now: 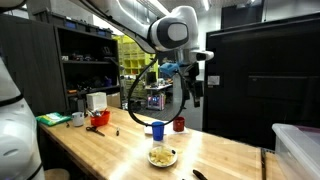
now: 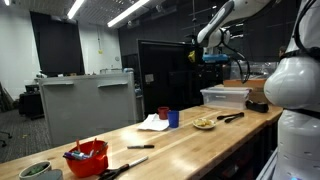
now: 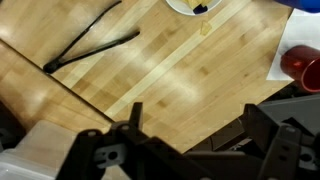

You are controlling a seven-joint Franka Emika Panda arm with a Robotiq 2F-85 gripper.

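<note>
High over the table, my gripper (image 1: 198,85) hangs empty. In the wrist view its black fingers (image 3: 136,112) stand wide apart, with bare wood visible between them, so it is open. Below and to the near side lies a white plate with yellow pieces (image 1: 162,153). A blue cup (image 1: 158,131) and a red mug (image 1: 179,124) stand farther back, by a white sheet (image 3: 280,58). The red mug (image 3: 300,64) shows at the right of the wrist view. Black tongs (image 3: 90,45) rest on the wood at upper left there.
A red basket (image 2: 86,158) with tools sits at the table's other end, near a bowl (image 2: 35,170) and a black-handled tool (image 2: 122,168). A pale bin (image 1: 298,145) stands at the right side. Much of the middle tabletop is bare.
</note>
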